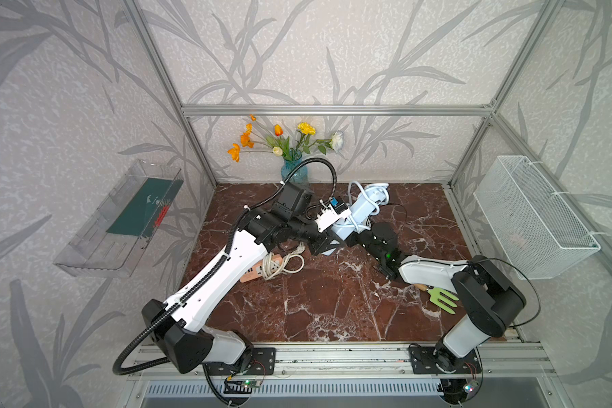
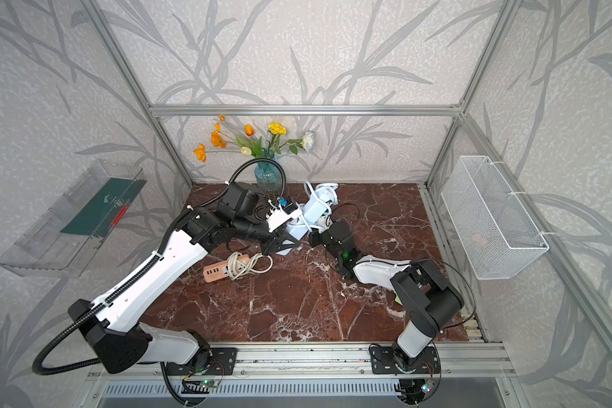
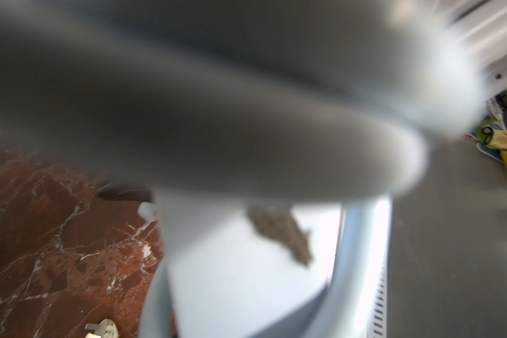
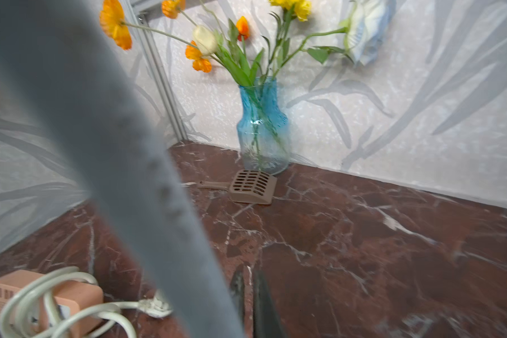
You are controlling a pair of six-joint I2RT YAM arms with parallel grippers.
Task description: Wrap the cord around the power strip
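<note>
A white power strip (image 1: 357, 210) with white cord (image 1: 382, 191) looped round it is raised tilted above the table at centre. My left gripper (image 1: 332, 231) is shut on the power strip at its lower left end. In the left wrist view the strip's white body (image 3: 219, 259) and cord are close and blurred, filling much of the frame. My right gripper is just under the strip, shut, nothing seen between its fingers. A blurred pale length of cord crosses the right wrist view.
A pink power strip (image 1: 251, 270) with coiled cord lies front left. A vase of flowers (image 1: 293, 170) stands at the back, a brown slotted scoop (image 4: 252, 186) before it. A green fork (image 1: 443, 300) lies at the right. A white wire basket hangs on the right side, a clear plastic box on the left.
</note>
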